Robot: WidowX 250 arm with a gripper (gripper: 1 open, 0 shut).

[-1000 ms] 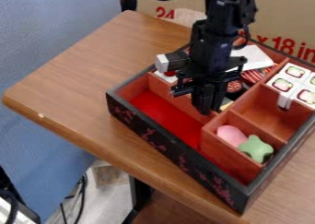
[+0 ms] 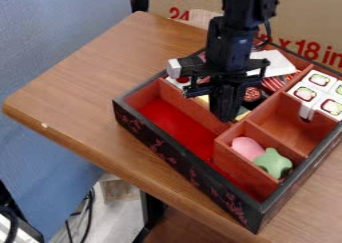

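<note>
My black gripper (image 2: 223, 95) hangs over the upper middle of a dark floral box (image 2: 181, 155) with red compartments, above its back left part; whether its fingers are open or shut is unclear. The left compartment (image 2: 166, 115) shows a bare red floor. A pink piece (image 2: 247, 147) and a pale green star-shaped piece (image 2: 273, 163) lie in the front right compartment. White blocks with red markings (image 2: 319, 97) sit at the right, and striped red items and a white piece lie behind the gripper, partly hidden.
The wooden table (image 2: 80, 97) is clear to the left of the box. A cardboard carton (image 2: 301, 22) stands behind. Cables and the floor show at lower left, beyond the table's edge.
The gripper has risen slightly over the last second, staying above the same part of the box. The box's contents look unchanged.
</note>
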